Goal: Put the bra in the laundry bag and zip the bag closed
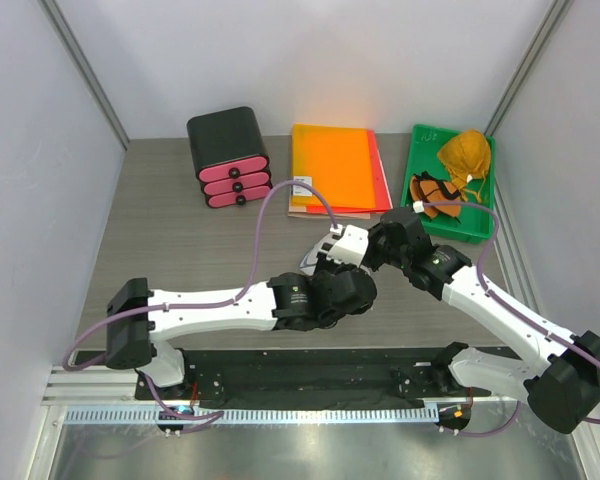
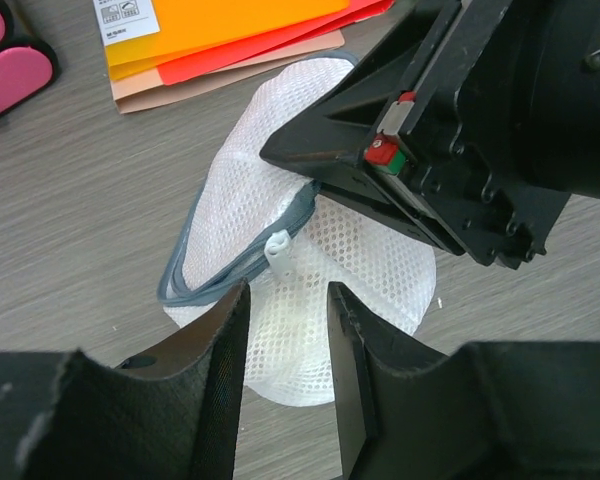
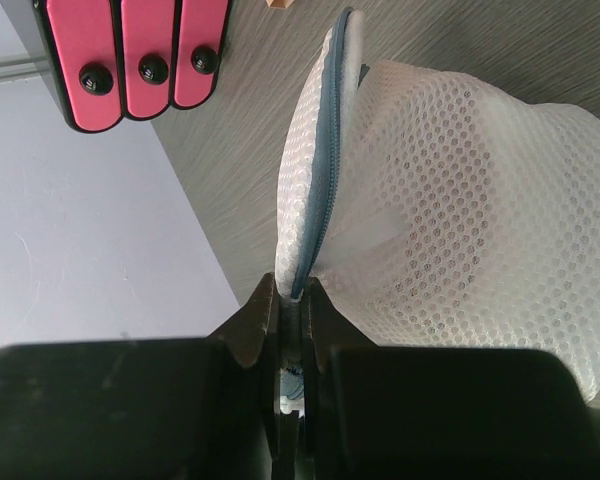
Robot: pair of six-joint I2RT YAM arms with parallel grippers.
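The white mesh laundry bag point(image 2: 375, 265) has a grey zip edge point(image 2: 213, 282), with a small white pull or tag point(image 2: 279, 250) beside it. In the right wrist view my right gripper is shut on the bag's zip edge point(image 3: 321, 190). My left gripper is over the bag, its fingers apart with nothing gripped between them; the pull lies just beyond the gap. A faint pinkish tint point(image 3: 450, 165) shows through the mesh, but whether this is the bra I cannot tell. From above, the arms hide most of the bag.
Behind the bag lie orange and red folders point(image 1: 332, 165). A black box with pink drawers point(image 1: 230, 158) stands at the back left. At the right, a green bin point(image 1: 421, 150) holds a mustard cloth item point(image 1: 466, 155) and a tan one with black straps. The table's left side is otherwise clear.
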